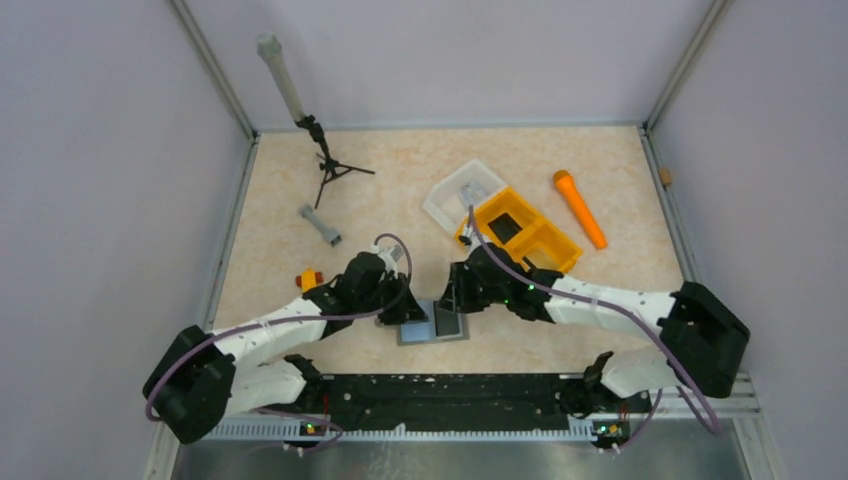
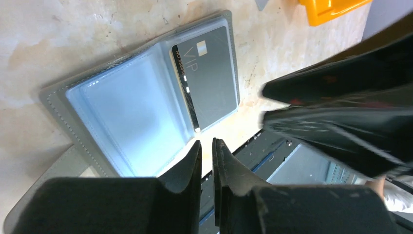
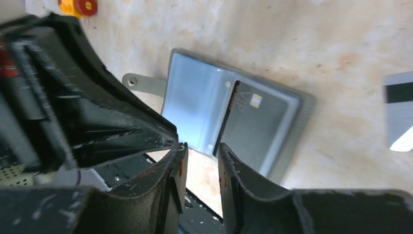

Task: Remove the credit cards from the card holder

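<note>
The card holder (image 2: 131, 109) lies open and flat on the table. One side is an empty-looking blue sleeve (image 3: 190, 92); the other carries a dark grey VIP card (image 2: 209, 73) with a black stripe along its inner edge. My left gripper hovers over the sleeve side, fingers a little apart, nothing between them. Close by, my right gripper is above the holder near the card's striped edge, also slightly open and empty. In the top view the two grippers (image 1: 455, 300) partly cover the holder (image 1: 432, 338).
Behind the holder stand a yellow tray (image 1: 556, 243) and a white tray (image 1: 440, 205), with cards in them. An orange microphone (image 1: 580, 208) lies at the right; a tripod (image 1: 328, 168) and a grey handle-like piece (image 1: 320, 224) are at the left. A card (image 3: 400, 112) shows beside the holder.
</note>
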